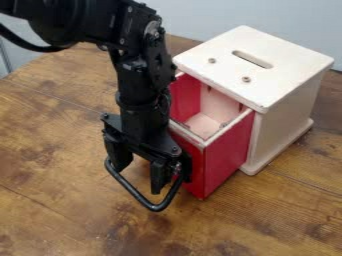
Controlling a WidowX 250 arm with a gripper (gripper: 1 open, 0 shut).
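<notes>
A pale wooden box [274, 70] with a slot and two screw heads on top stands at the right, its red drawer [225, 162] pulled out toward the lower left, showing a pale interior. My black gripper [144, 172] is low in front of the drawer's left part, close to its red face, with the drawer's black U-shaped handle sticking out below. The arm hides part of the drawer front, and I cannot tell whether the fingers touch or hold anything.
The wooden table [54, 200] is clear at the left and in the foreground. A pale wall runs behind the box.
</notes>
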